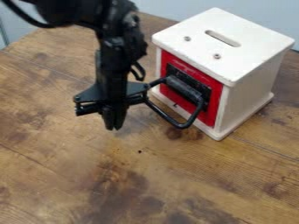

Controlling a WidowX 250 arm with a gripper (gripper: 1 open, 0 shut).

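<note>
A white wooden box [246, 48] with a red front panel [214, 102] stands at the right of the camera view. A black U-shaped handle [194, 116] sticks out low from a dark recess in that panel, reaching toward the left. My black gripper [114, 120] hangs upright just left of the handle and the box, fingertips pointing down above the table. It looks shut, with nothing seen between its fingers.
The wooden table [70, 175] is bare across the left and front. A pale wall stands along the back edge behind the box.
</note>
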